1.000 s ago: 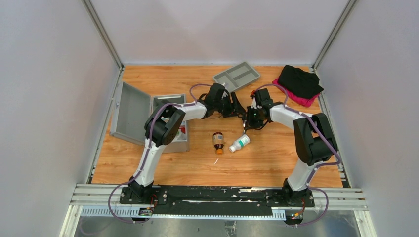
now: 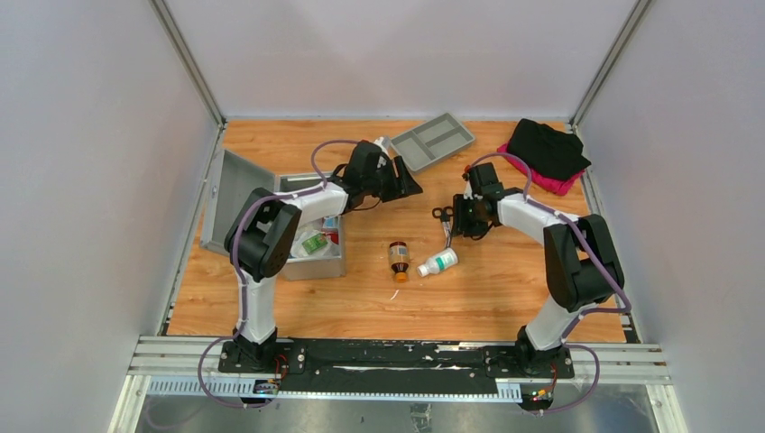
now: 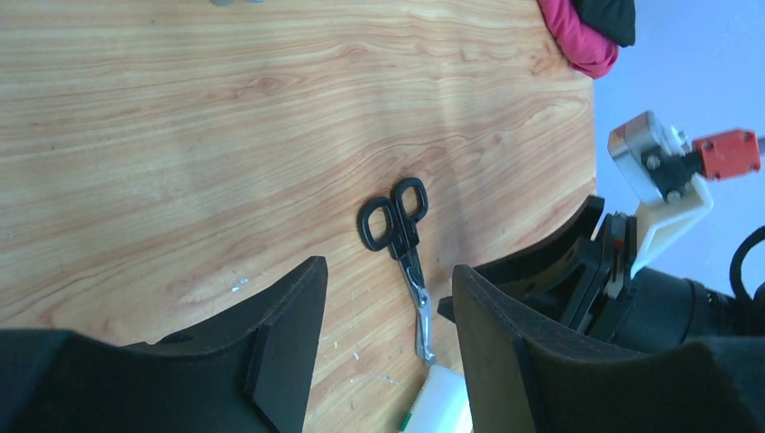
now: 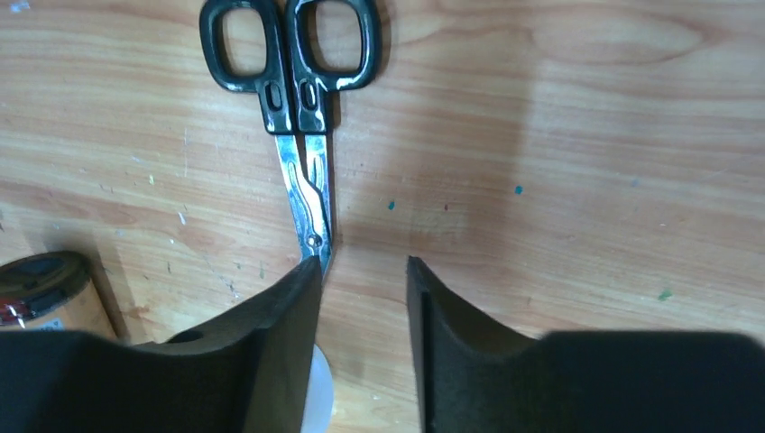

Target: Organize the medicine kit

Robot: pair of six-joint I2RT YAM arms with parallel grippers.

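Black-handled scissors (image 2: 446, 222) lie flat on the table between my two arms, handles away from me, with no fingers on them. My left gripper (image 2: 413, 177) hangs to their left, open and empty. Right of the scissors, my right gripper is also open, with bare wood between its fingers. A white bottle (image 2: 439, 262) lies on its side just nearer than the blade tips. The brown bottle (image 2: 400, 260) is to its left, lying with its orange end toward me. At the left, the grey kit box (image 2: 317, 268) stands with its lid up, holding packets, partly hidden by my left arm.
A grey divided tray (image 2: 433, 141) is at the back centre. Folded black and pink cloths (image 2: 547, 152) sit at the back right. A small white strip (image 2: 394, 294) lies nearer than the brown bottle. The front of the table is mostly clear.
My left arm has drawn back to the left, away from the scissors. My right gripper has shifted slightly right. The scissors are now uncovered, and the white bottle has moved very slightly.
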